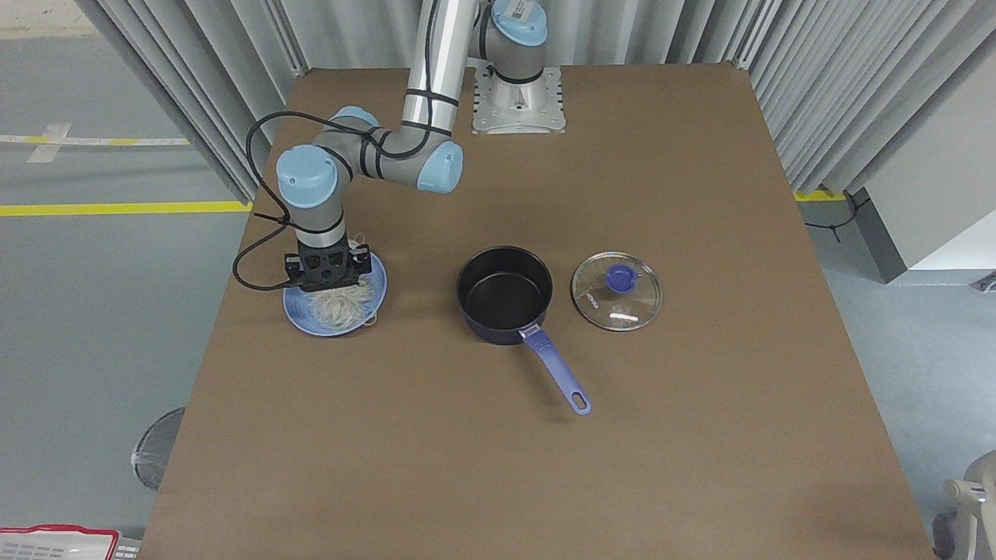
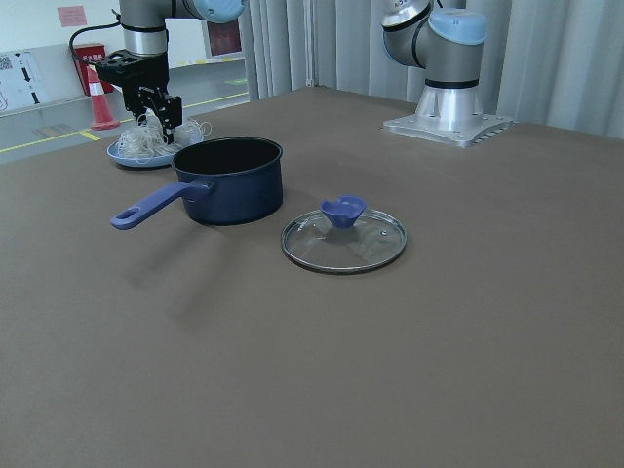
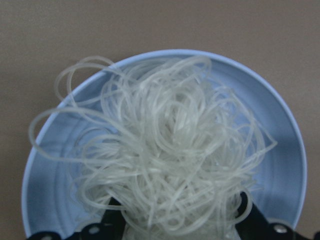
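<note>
A blue plate (image 1: 308,317) holds a loose heap of translucent white noodles (image 3: 175,130), some strands over its rim. My gripper is down in the heap, its black fingers on either side of noodles in the wrist view, partly covered by strands; whether they are shut on them I cannot tell. The front view has the wrist directly above the plate.
A dark pot (image 1: 504,289) with a blue handle stands right of the plate, and a glass lid (image 1: 607,308) with a blue knob lies beside it. The brown table's (image 1: 523,476) front half is clear. The arm's base stands at the back.
</note>
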